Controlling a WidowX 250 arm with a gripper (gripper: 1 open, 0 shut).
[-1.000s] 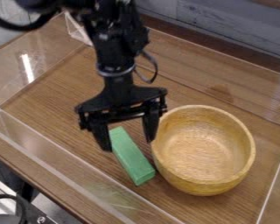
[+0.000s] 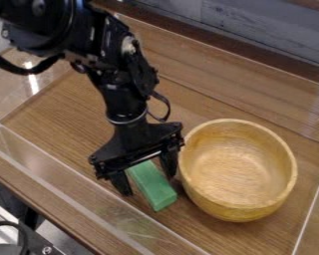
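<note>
My black gripper (image 2: pixel 139 163) is low over the wooden table, its fingers down on either side of a green block (image 2: pixel 153 188), which lies on the table near the front. The fingertips are at the block's upper end; whether they touch it is unclear.
A large wooden bowl (image 2: pixel 238 169) stands just to the right, close to the gripper. The table (image 2: pixel 69 120) is clear to the left and behind. Its front edge runs along the lower left, and a pale wall closes off the back.
The gripper has come down and toward the front left, onto the upper end of the green block. The bowl has shifted slightly to the right; the block appears unmoved.
</note>
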